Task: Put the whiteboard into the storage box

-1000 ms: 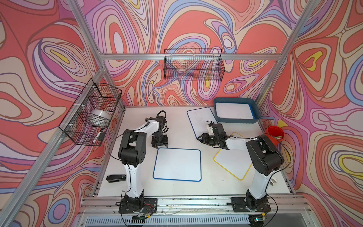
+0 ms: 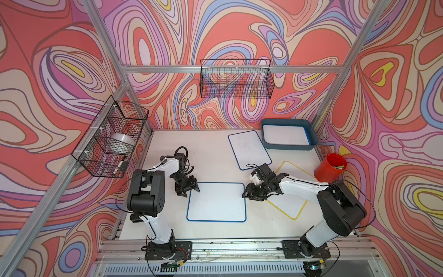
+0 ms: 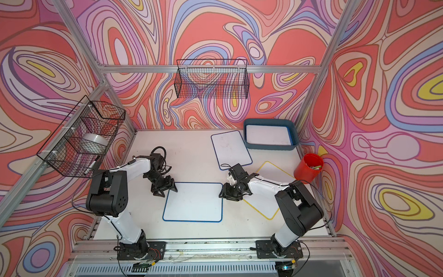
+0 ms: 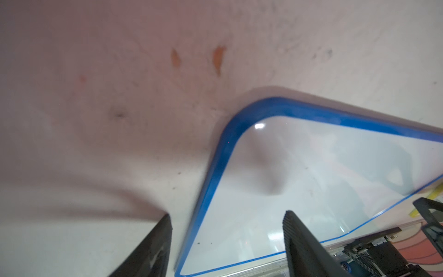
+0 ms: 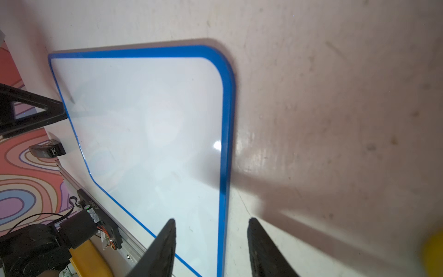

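Note:
A white whiteboard with a blue rim (image 2: 217, 203) lies flat on the table in front of the arms. My left gripper is open over its left edge; in the left wrist view one finger appears on either side of that rim. Over the right edge, my right gripper is also open, its two fingers likewise on either side of the rim. Neither holds anything. At the back right stands the dark teal storage box (image 2: 289, 146), with a white board lying inside it.
A dark-blue-rimmed whiteboard (image 2: 249, 145) lies left of the box. Partly beneath the right arm is a yellow-rimmed board (image 2: 293, 210). A red bucket (image 2: 328, 168) stands at the right edge. Wire baskets hang at the back (image 2: 236, 80) and left (image 2: 110, 143). The back left table is clear.
Both grippers have moved towards the table's front, the left one also leftward over the past second, and now stand at the blue-rimmed board's side edges. That board's upper edge has shifted slightly frontward and turned straighter.

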